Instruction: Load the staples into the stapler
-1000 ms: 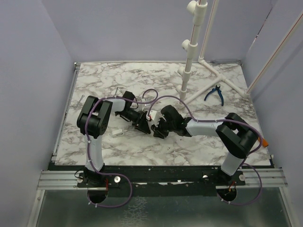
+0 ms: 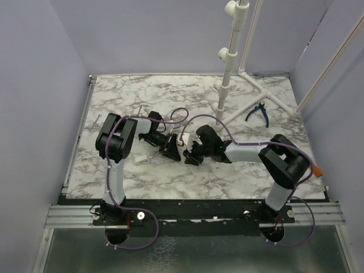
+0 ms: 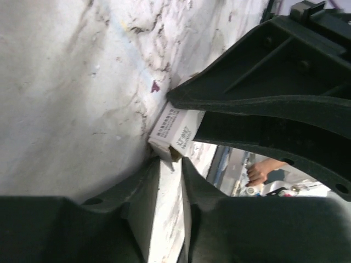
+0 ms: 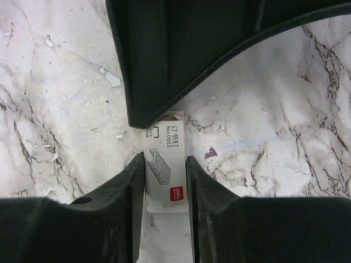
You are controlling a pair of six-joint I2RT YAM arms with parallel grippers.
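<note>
A small white staple box (image 4: pixel 164 164) marked No.0012 lies on the marble, gripped by my right gripper, which is shut on it. In the left wrist view the box (image 3: pixel 170 129) shows an open flap at its end, just beyond the tips of my left gripper, which stand a little apart. In the top view both grippers, left (image 2: pixel 170 149) and right (image 2: pixel 190 154), meet near the middle of the table. I cannot make out a stapler.
Blue-handled pliers (image 2: pixel 257 111) lie at the back right beside white pipe framing (image 2: pixel 261 91). A small white object (image 2: pixel 141 159) lies left of the left gripper, and an orange object (image 2: pixel 315 170) at the right edge. The back left is clear.
My left arm has shifted slightly to the right and toward the back. The right arm looks almost unchanged.
</note>
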